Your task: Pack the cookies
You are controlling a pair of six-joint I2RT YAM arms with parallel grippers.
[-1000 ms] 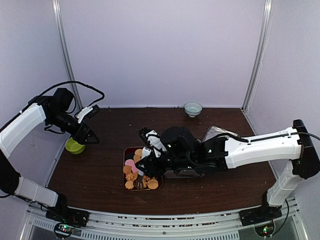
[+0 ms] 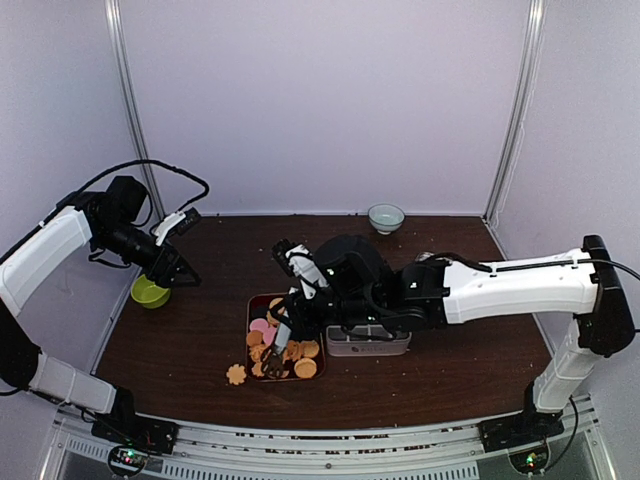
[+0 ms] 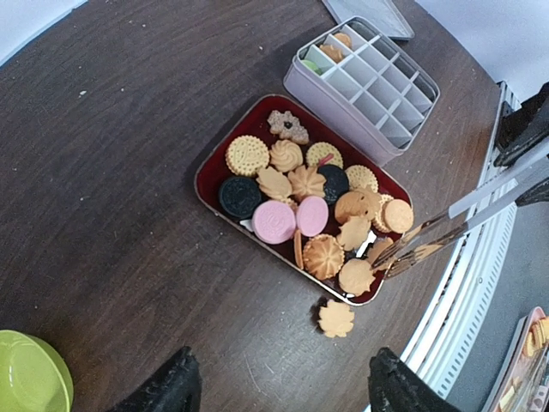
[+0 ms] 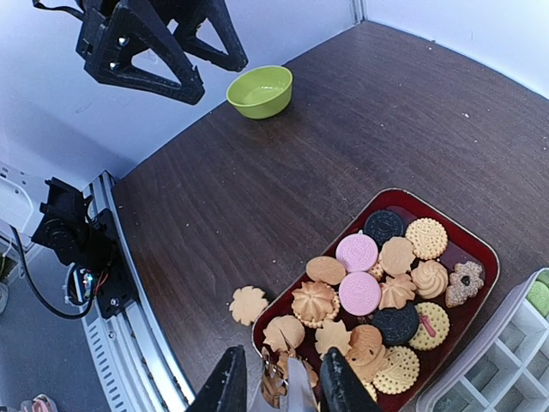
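Observation:
A red tray holds assorted cookies, among them pink, black and plain ones. A loose flower cookie lies on the table just outside the tray. My right gripper is shut on tongs, whose tips reach into the tray's corner beside that loose cookie; whether they grip a cookie is unclear. A compartment box stands beside the tray, with a few cookies in some cells. My left gripper hangs open at the left, above the table, empty.
A green bowl sits at the left edge and a pale bowl at the back right. A clear lid lies behind the box. The back and left middle of the table are bare.
A flower cookie now lies outside the tray, left of its near corner. My right gripper and tongs have shifted slightly; the left arm stays put.

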